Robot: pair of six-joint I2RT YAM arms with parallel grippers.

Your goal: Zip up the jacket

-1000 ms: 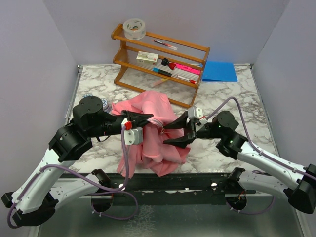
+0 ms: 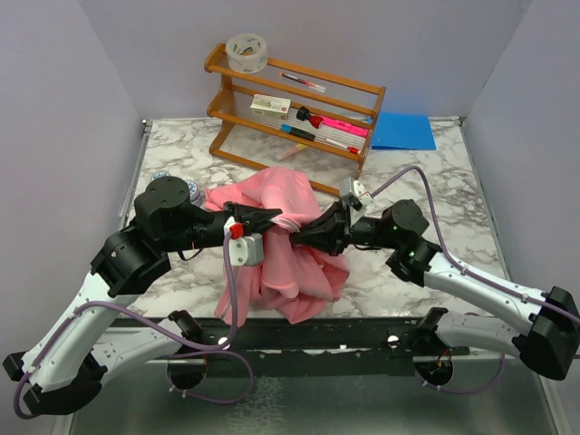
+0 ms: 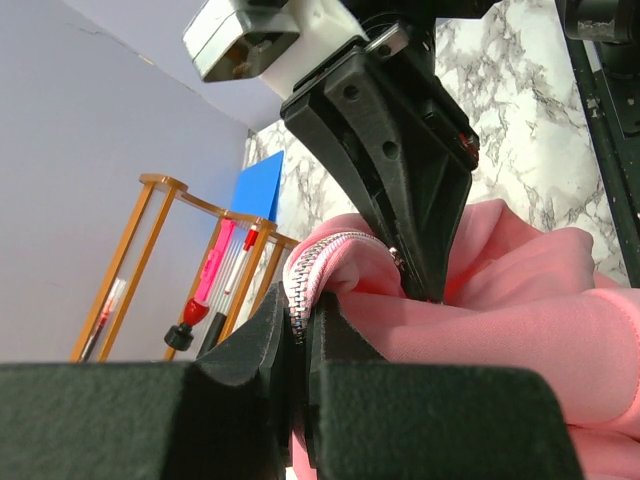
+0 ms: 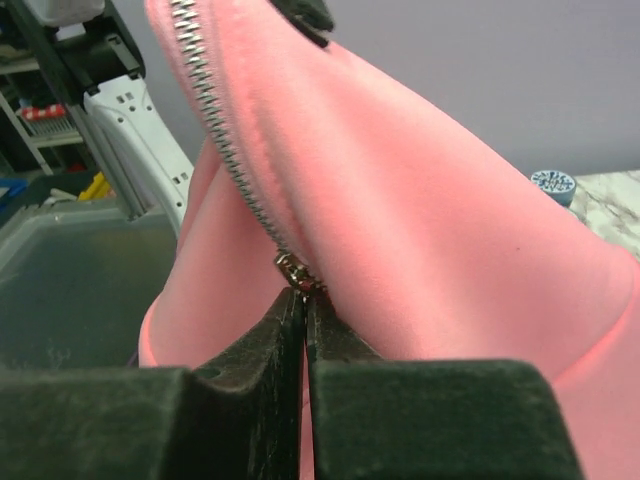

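Observation:
The pink jacket (image 2: 294, 281) is bunched and raised between both grippers. My left gripper is shut on the jacket's zipper edge, whose silver teeth (image 3: 310, 262) run up from its fingers and over a fold. My right gripper is shut at the dark zipper pull (image 4: 295, 272) at the lower end of the visible teeth (image 4: 225, 135); its fingertips meet there, partly hidden by cloth. In the top view it reaches into the fold from the right, close to the left gripper.
A wooden rack (image 2: 222, 106) with pens and tape stands behind the jacket. A blue sheet (image 2: 403, 131) lies at back right. Small round containers (image 4: 553, 183) sit left of the jacket. Marble table is otherwise bare at the right.
My right gripper has moved slightly left into the jacket's fold and gone from open to shut at the zipper pull. My left gripper has stayed in place.

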